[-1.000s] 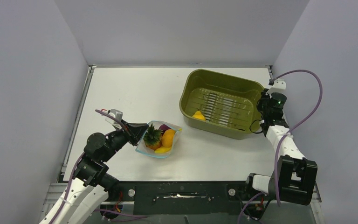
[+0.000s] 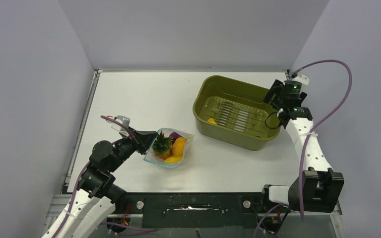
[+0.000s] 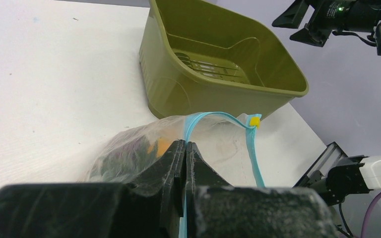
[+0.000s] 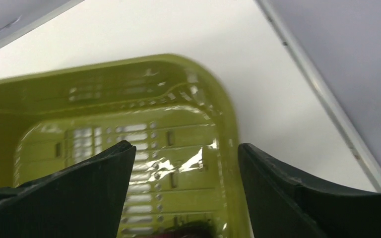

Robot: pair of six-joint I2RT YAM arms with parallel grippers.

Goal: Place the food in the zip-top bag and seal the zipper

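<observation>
A clear zip bag with blue edges and a yellow slider holds a pineapple, an orange, a purple item and a yellow item. My left gripper is shut at the bag's blue edge. My right gripper is raised over the right end of the green bin, its fingertips apart with nothing seen between them. In the right wrist view a red item, partly hidden, lies at the bin's bottom edge; a yellow item lies in the bin.
The white table is clear at the back left and in front of the bin. Grey walls enclose the back and both sides, close beside the right arm.
My right gripper has risen and moved toward the back above the bin, and the bin has shifted slightly. The left arm and bag look unchanged.
</observation>
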